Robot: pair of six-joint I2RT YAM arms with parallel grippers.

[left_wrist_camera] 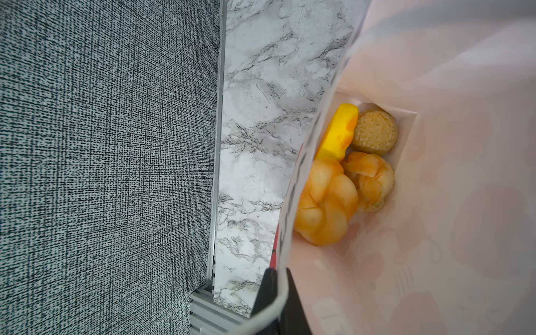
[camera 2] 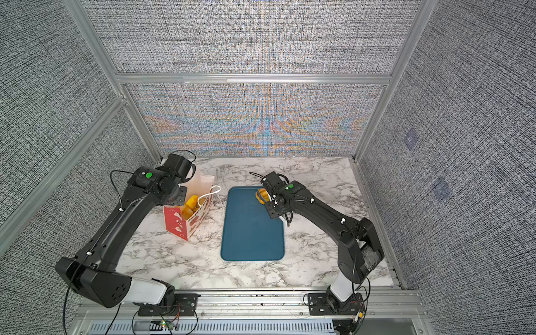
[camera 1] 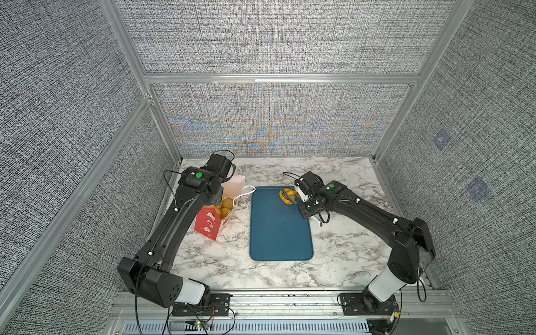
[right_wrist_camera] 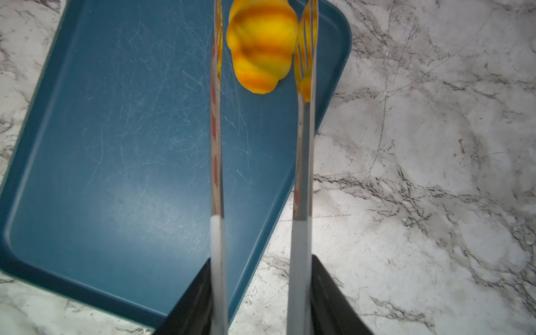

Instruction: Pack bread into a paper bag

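Note:
The paper bag (camera 1: 207, 224), red-fronted and open at the top, stands left of the blue tray (camera 1: 280, 240). Inside it, the left wrist view shows a braided bun (left_wrist_camera: 325, 203), a yellow piece of bread (left_wrist_camera: 338, 131), a round seeded bun (left_wrist_camera: 375, 132) and a smaller bun (left_wrist_camera: 371, 181). My left gripper is shut at the bag's rim, with the thin paper edge running between its fingers. One orange-yellow bread (right_wrist_camera: 261, 50) lies at the tray's far end. My right gripper is open around a pair of metal tongs, their long arms on either side of this bread.
A white handle (camera 1: 244, 193) of the bag loops out toward the tray. Most of the tray is bare. The marble tabletop (camera 1: 346, 251) is clear to the right and in front.

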